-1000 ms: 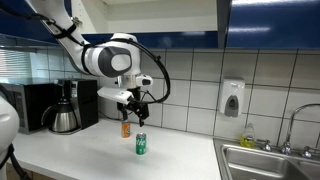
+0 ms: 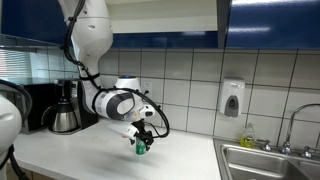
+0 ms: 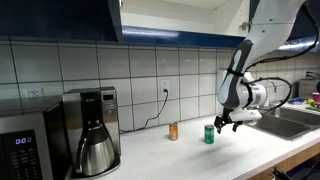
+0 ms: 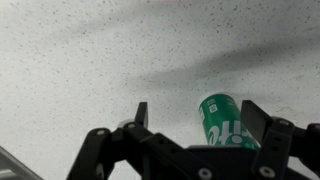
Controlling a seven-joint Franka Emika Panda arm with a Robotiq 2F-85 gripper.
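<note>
A green can (image 3: 209, 134) with white lettering stands upright on the white counter (image 3: 150, 161). My open gripper (image 3: 229, 126) hangs low over the counter, to the right of the can in the second exterior view. In the first exterior view, the gripper (image 2: 143, 136) partly covers the green can (image 2: 140, 149). Looking down in the wrist view, the green can (image 4: 224, 122) shows between the fingertips of the gripper, nearer the right one, its lower part hidden by the gripper. Nothing is held.
An orange can (image 3: 173, 131) stands farther back near the tiled wall, hidden by the arm in the first exterior view. A coffee maker (image 3: 94, 134) and a microwave (image 3: 32, 142) line one end; a sink (image 2: 262, 162) is at the other. Bare counter lies around the green can.
My arm has come down steadily, bringing the gripper from well above the counter to the green can's height in this view. It now covers the orange can. The green can has not moved.
</note>
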